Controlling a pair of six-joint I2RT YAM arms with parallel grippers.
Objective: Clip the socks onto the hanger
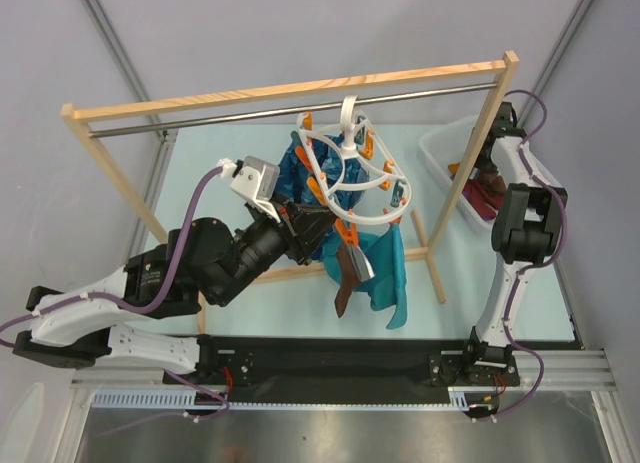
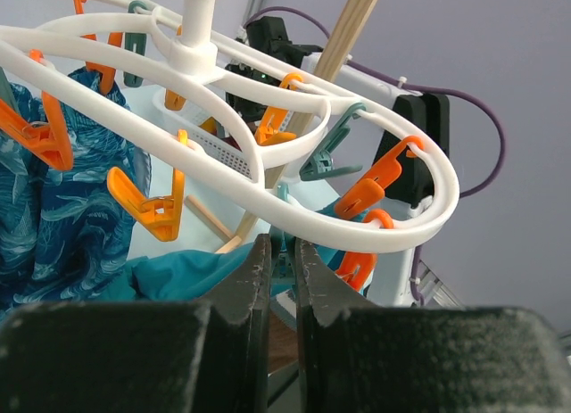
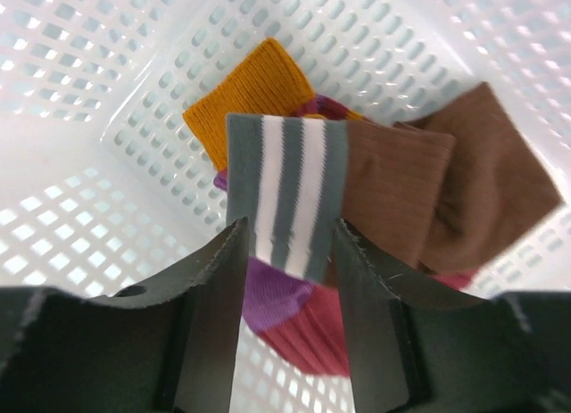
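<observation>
The white clip hanger [image 1: 376, 215] hangs from the rack with orange and green clips; blue, teal and brown cloths hang below it. My left gripper is shut on a green clip at the ring's near left. My right gripper is open inside the white basket [image 1: 438, 143], over a grey-and-white striped sock [image 3: 287, 190]. Around that lie a brown sock [image 3: 486, 172], a mustard sock [image 3: 245, 96] and red and purple socks [image 3: 312, 333].
The wooden rack [image 1: 290, 83] stands across the table, its right post beside the basket. The table is clear at the left [image 1: 205, 158].
</observation>
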